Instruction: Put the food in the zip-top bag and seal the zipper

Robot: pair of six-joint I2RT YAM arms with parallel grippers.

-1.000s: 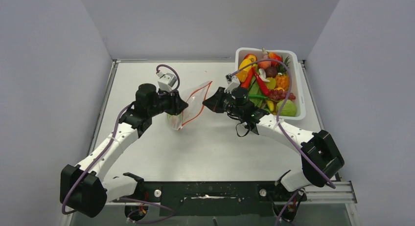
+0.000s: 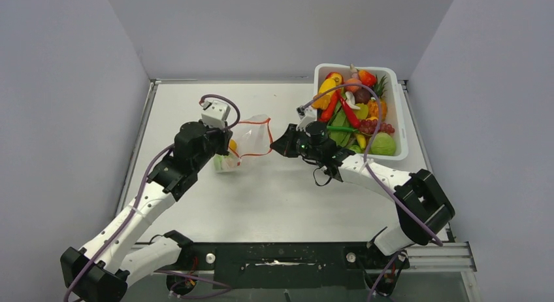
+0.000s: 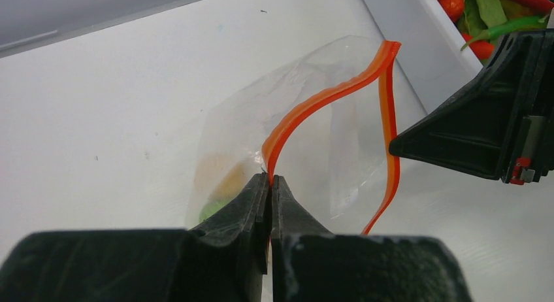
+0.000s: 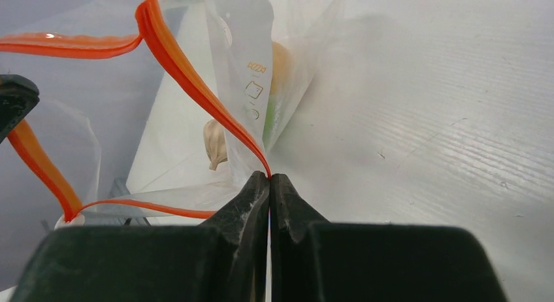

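A clear zip top bag (image 2: 257,137) with an orange zipper edge lies between my two grippers, its mouth pulled wide apart. My left gripper is shut on one side of that orange edge. On the opposite side of the mouth, my right gripper is shut on the edge as well. Down inside the bag are a yellow-orange food item (image 2: 232,145), something green (image 3: 213,208) blurred by the plastic, and a garlic-like bulb (image 4: 215,144). The left arm hides part of the bag in the top view.
The white bin (image 2: 404,129) on the right is heaped with toy fruit and vegetables, close behind my right gripper. Bare white table (image 2: 261,204) stretches in front of the bag and to its left.
My left gripper has moved left, away from the right one. The bag's mouth has widened from a narrow slit to a broad opening. The right gripper has shifted only slightly.
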